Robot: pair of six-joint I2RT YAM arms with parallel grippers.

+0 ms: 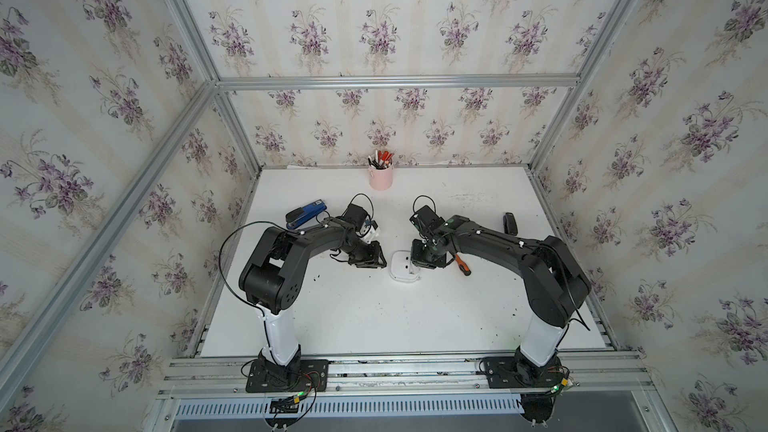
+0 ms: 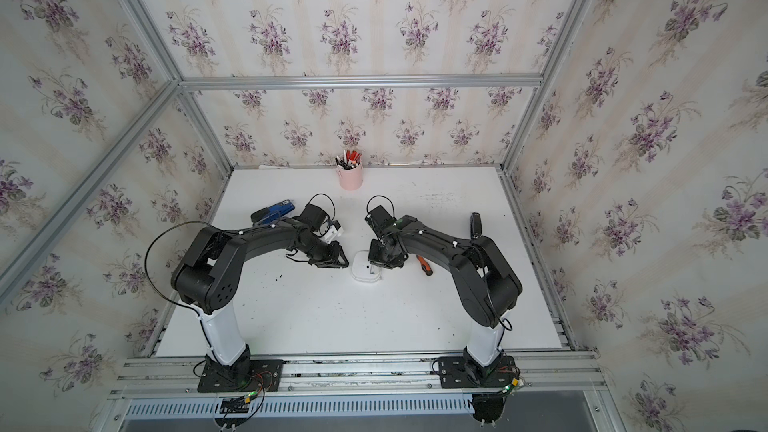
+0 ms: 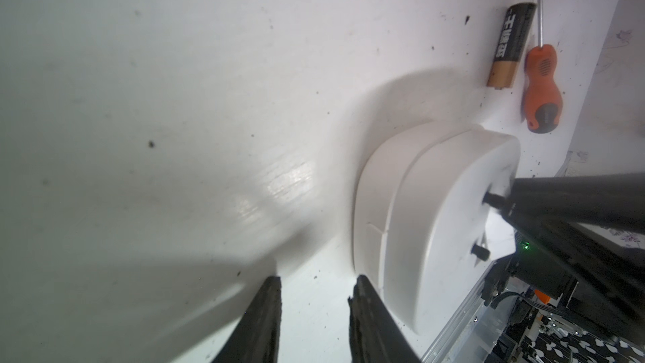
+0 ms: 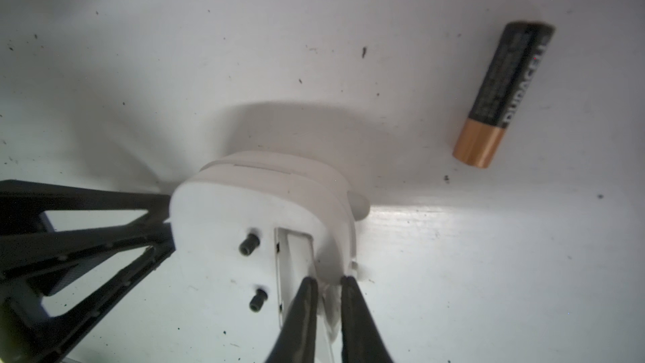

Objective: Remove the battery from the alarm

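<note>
The white rounded alarm [image 4: 221,228] lies on the table between both arms, with two dark pegs and a slot-like opening on top. A white strip [image 4: 302,255] lies in that opening. My right gripper is over the opening with its fingers a narrow gap apart; whether the strip is between them is unclear. My left gripper stands part open beside the alarm, only bare table showing between its fingertips. A black and copper battery [image 4: 500,97] rests on the table outside the alarm.
An orange-handled screwdriver [image 3: 541,87] lies close to the battery. Farther off are a blue tool [image 1: 305,213], a pink cup of pens [image 1: 381,177] and a black object [image 1: 510,224]. The table's front is clear.
</note>
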